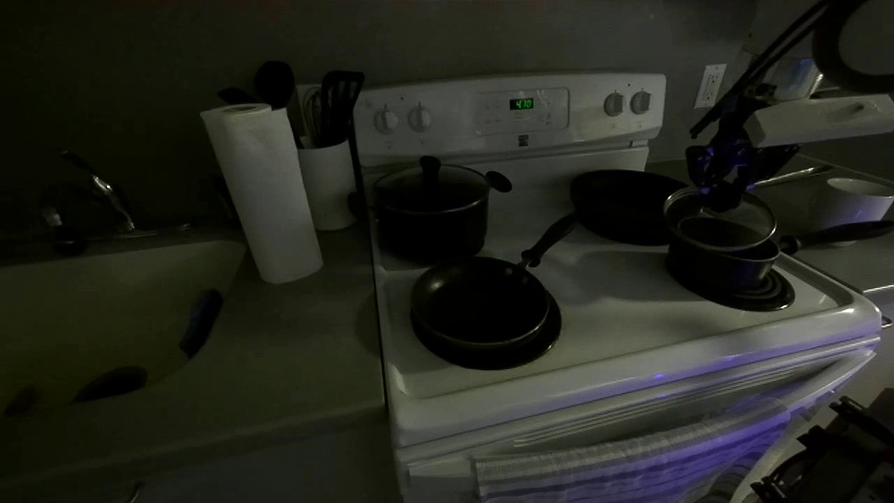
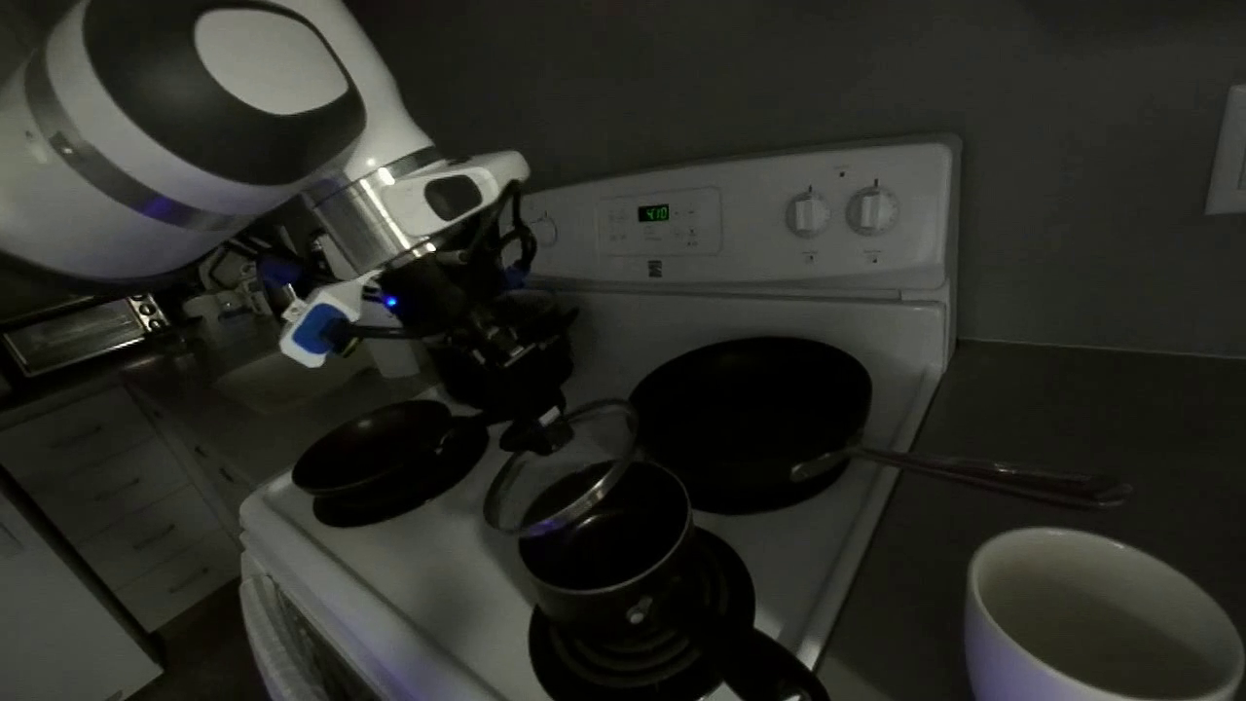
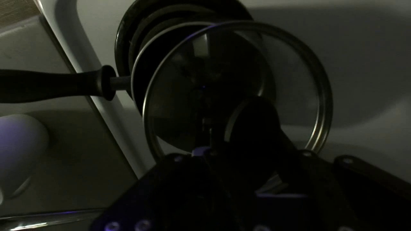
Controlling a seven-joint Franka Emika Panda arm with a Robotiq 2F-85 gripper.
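Note:
My gripper (image 1: 723, 194) is shut on the dark knob (image 2: 538, 432) of a glass lid (image 2: 510, 481). The lid has a metal rim and hangs tilted, overlapping the left part of the small dark saucepan's (image 2: 604, 588) opening in exterior view 2. In the wrist view the lid (image 3: 296, 82) is off to one side of the saucepan, whose rim shows past it. Whether the lid touches the rim, I cannot tell. The saucepan stands on the front right coil burner, its black handle (image 3: 50, 85) pointing over the counter. My fingertips are mostly lost in darkness.
A large dark pan (image 2: 748, 421) sits behind the saucepan. A frying pan (image 1: 480, 303) and a lidded pot (image 1: 431, 214) occupy the left burners. On the right counter stands a white bowl (image 2: 1098, 619).

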